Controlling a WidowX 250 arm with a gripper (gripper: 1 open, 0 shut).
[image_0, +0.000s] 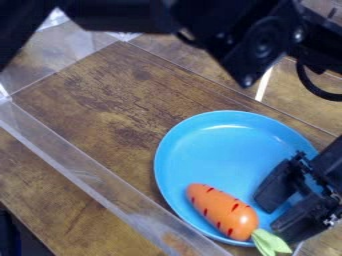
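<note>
A blue plate (201, 150) lies on the wooden surface at the lower right. On it rests an orange toy carrot (222, 210) with red stripes, its pale green top pointing to the lower right and over the rim. The black gripper (283, 198) reaches in from the right, low over the right part of the plate, just beside the carrot. Whether its fingers are open or shut is hard to tell from this view.
A clear plastic wall (94, 175) runs diagonally along the left, with another at the back. The wooden floor (120, 100) left of and behind the plate is clear. Dark arm parts cover much of the top of the view.
</note>
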